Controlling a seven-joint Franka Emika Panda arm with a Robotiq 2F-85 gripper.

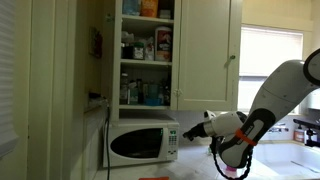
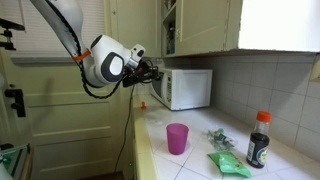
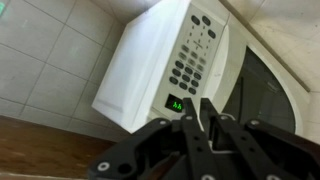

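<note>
My gripper is just right of the white microwave, near its control panel. In exterior view 2 the gripper is level with the microwave, at its left end. The wrist view shows the microwave's keypad and lit green display close ahead of the dark fingers. Nothing clear shows between the fingers, and how far they are closed is hard to make out. A small orange piece is at the bottom edge of exterior view 1; its full shape is cut off.
A magenta cup, a green packet and a dark bottle with a red cap stand or lie on the white counter. Open shelves rise above the microwave. An upper cabinet hangs above the arm.
</note>
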